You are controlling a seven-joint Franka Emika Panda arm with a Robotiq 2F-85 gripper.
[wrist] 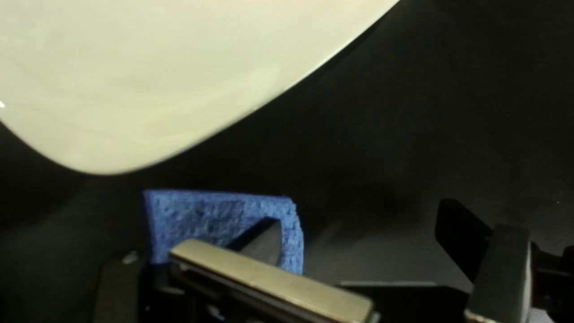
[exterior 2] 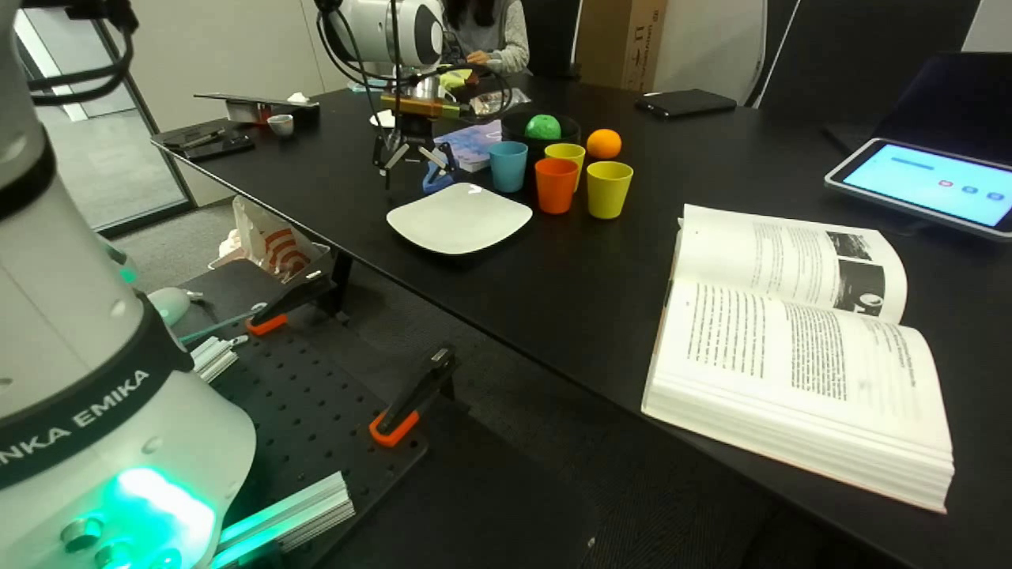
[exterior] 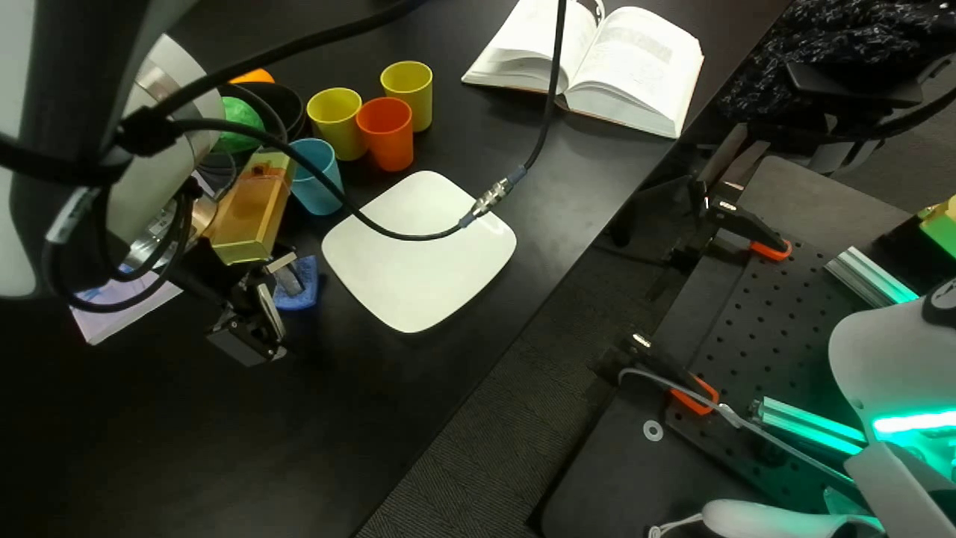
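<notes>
The blue sponge (wrist: 215,212) lies on the dark table beside the white plate (wrist: 161,80), apart from the plate's edge in the wrist view. My gripper (exterior 2: 414,169) is open, low over the table at the sponge. In the wrist view one finger (wrist: 274,282) covers the sponge's near part, while the other finger (wrist: 500,269) stands well off to the right over bare table. Exterior view 1 shows the sponge (exterior: 302,285) partly hidden behind a finger, left of the plate (exterior: 421,260). Nothing shows clasped between the fingers.
Blue (exterior: 314,175), orange (exterior: 387,134) and yellow cups (exterior: 408,90) stand behind the plate. A dark bowl (exterior 2: 560,137) holds a green ball (exterior 2: 543,127), with an orange (exterior 2: 604,144) nearby. An open book (exterior 2: 797,351) lies farther along; the table's front left is clear in exterior view 1.
</notes>
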